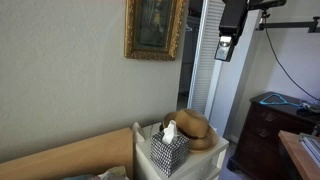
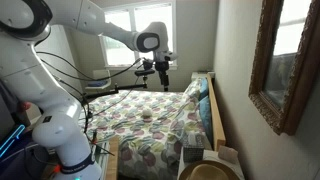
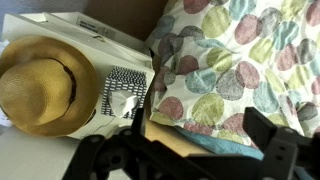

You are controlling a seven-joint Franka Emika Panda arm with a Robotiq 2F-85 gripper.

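Observation:
My gripper stands open in the wrist view, with nothing between its fingers. High above the furniture, the gripper [image 1: 225, 45] hangs near the top of the first exterior view. Below it a brown brimmed hat [image 1: 197, 128] with a dark band rests on a white cabinet [image 1: 148, 163]. Beside the hat is a black-and-white patterned tissue box [image 1: 170, 153] with a white tissue [image 1: 170, 131] sticking up. From the wrist, the hat [image 3: 32, 92] lies at the left and the tissue box [image 3: 127, 77] to its right, both well apart from my fingers.
A bed with a dotted cover [image 3: 215, 65] lies right of the cabinet in the wrist view, its wooden headboard [image 1: 75, 161] along the wall. A gold-framed picture [image 1: 154, 28] hangs above. At the right are a dark dresser [image 1: 262, 138] and a blue hanger [image 1: 275, 99].

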